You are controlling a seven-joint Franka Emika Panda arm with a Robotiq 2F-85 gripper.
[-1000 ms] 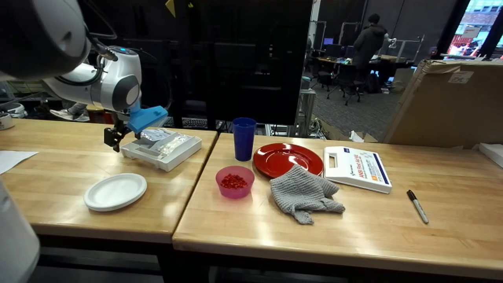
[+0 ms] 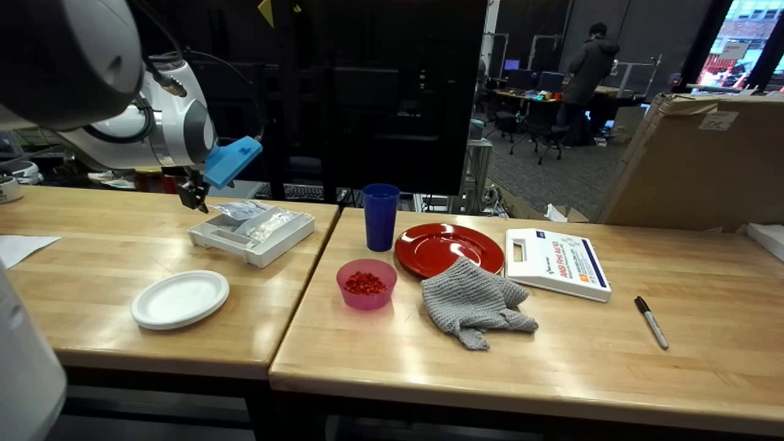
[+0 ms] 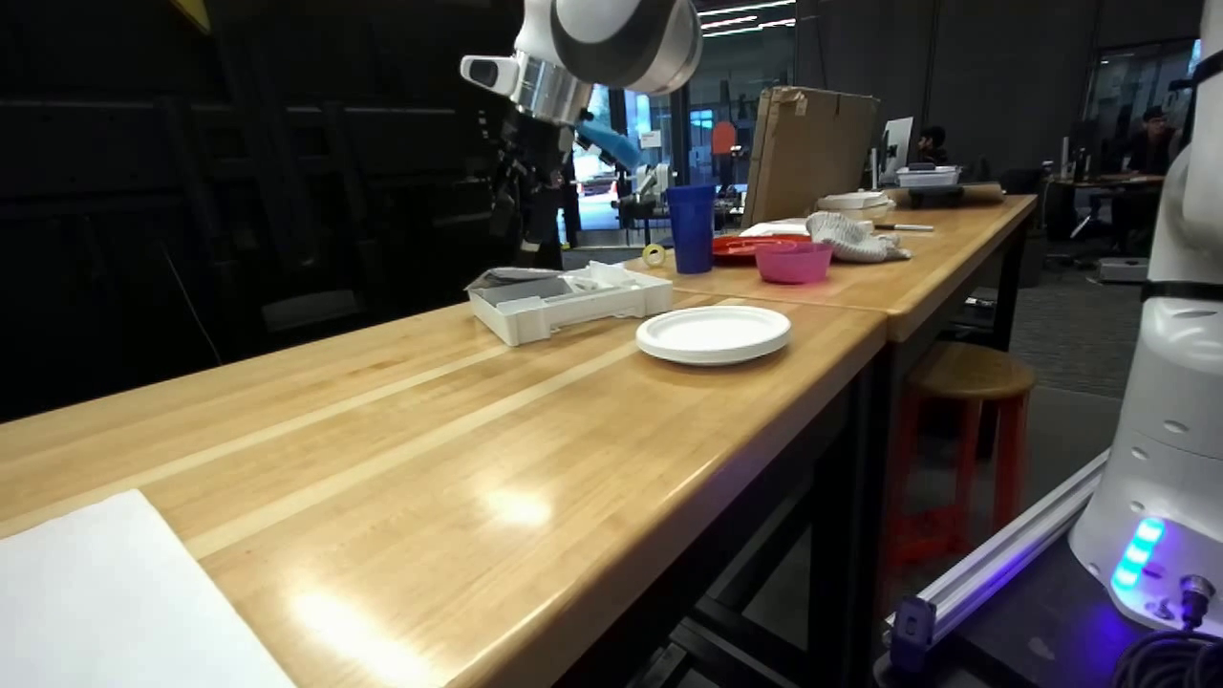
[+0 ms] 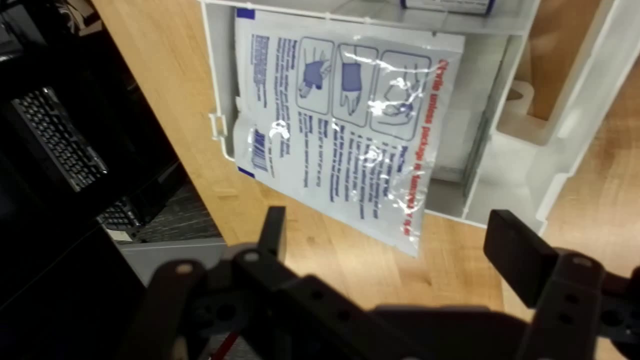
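Note:
In the wrist view my gripper is open, its two black fingers wide apart with nothing between them. Ahead of the fingertips lies a white printed packet [image 4: 354,120] with red lettering. It rests in the white first-aid box [image 4: 507,90], and its lower corner sticks out past the box edge over the table. From the side, the same box [image 2: 257,253] sits on the left table with clear packets in it. The gripper [image 2: 195,195] hangs just above and behind the box's left end, clear of it. In exterior view 2, the fingers are dark and hard to make out.
A white plate [image 2: 180,297] lies in front of the box. On the right table are a blue cup [image 2: 380,217], pink bowl [image 2: 365,283], red plate [image 2: 449,250], grey cloth [image 2: 478,301], white lid [image 2: 558,263] and marker [image 2: 651,322]. The table's right front is clear.
My gripper has risen and shifted slightly right and back, with its blue part tilted differently. The packet at the box's left end now sits more raised and displaced than before.

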